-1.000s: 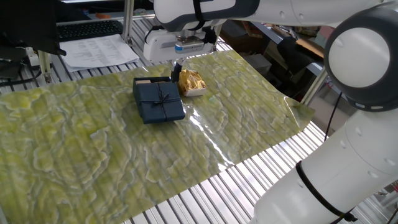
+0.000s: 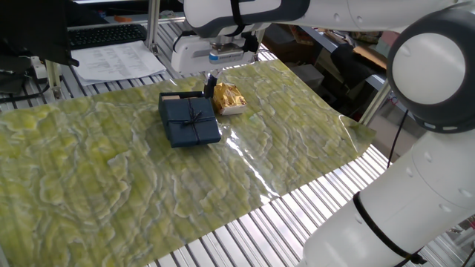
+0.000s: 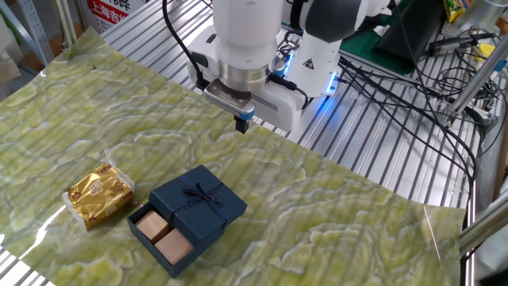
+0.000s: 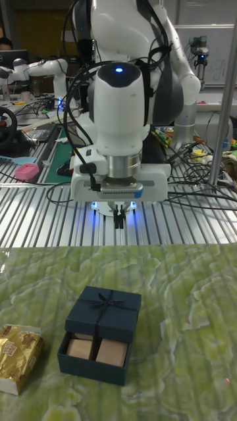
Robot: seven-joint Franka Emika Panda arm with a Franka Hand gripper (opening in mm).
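A dark blue gift box [image 4: 91, 370] stands on the green marbled sheet. Its lid [image 3: 198, 203], tied with a dark ribbon bow, lies pushed to one side over it, leaving part of the inside uncovered. Beige blocks [image 3: 176, 246] show in that uncovered part. Beside the box, apart from it, lies a gold-wrapped packet [image 3: 100, 195] with white sides. My gripper [image 4: 119, 216] hangs in the air on the robot-base side of the box, pointing down. Its dark fingers are together, and nothing shows between them. In exterior view 1 the fingertips [image 2: 210, 87] overlap the view between box and packet.
The green sheet [image 2: 74, 178] is clear around the box and packet. Metal slats [image 3: 373, 151] border it toward the robot base, with loose black cables [image 3: 452, 87] at the side. A keyboard [image 2: 107, 35] and papers [image 2: 119, 61] lie beyond the sheet.
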